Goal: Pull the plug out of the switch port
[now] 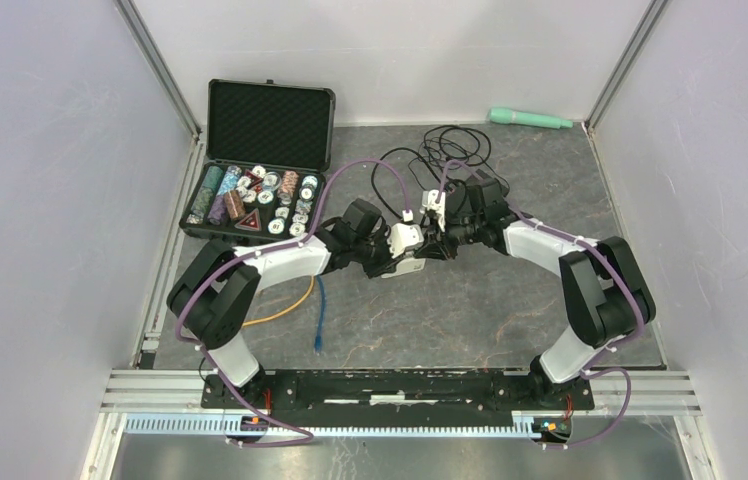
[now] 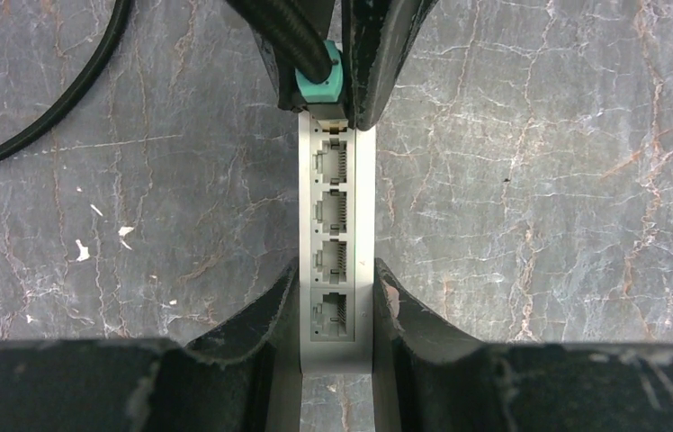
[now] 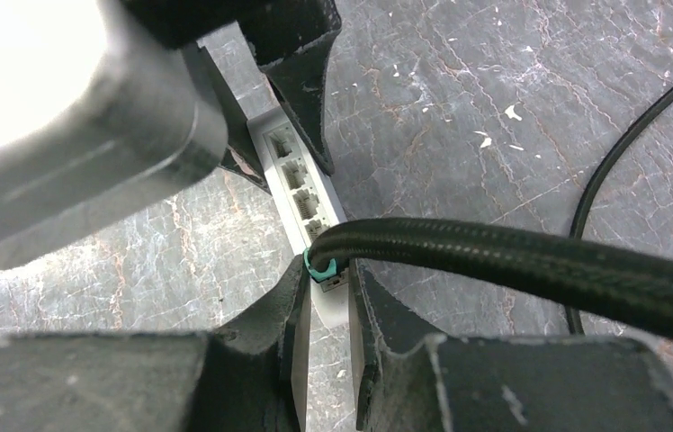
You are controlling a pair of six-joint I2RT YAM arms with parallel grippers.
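The white switch (image 2: 363, 216), a narrow strip of ports, is held in my left gripper, which is shut across one end of it. At the other end, my right gripper is shut on the teal-collared plug (image 2: 318, 85) of a thick black cable (image 3: 495, 256). The plug sits at the end port; whether it is fully seated cannot be told. Several empty ports show between the two grippers. In the top view both grippers meet over the switch, which is mostly hidden by them.
An open case of poker chips (image 1: 250, 200) lies back left. Coiled black cable (image 1: 455, 140) and a mint cylinder (image 1: 525, 117) are at the back. Yellow (image 1: 280, 312) and blue (image 1: 321, 320) cables lie front left. The front centre and right floor are clear.
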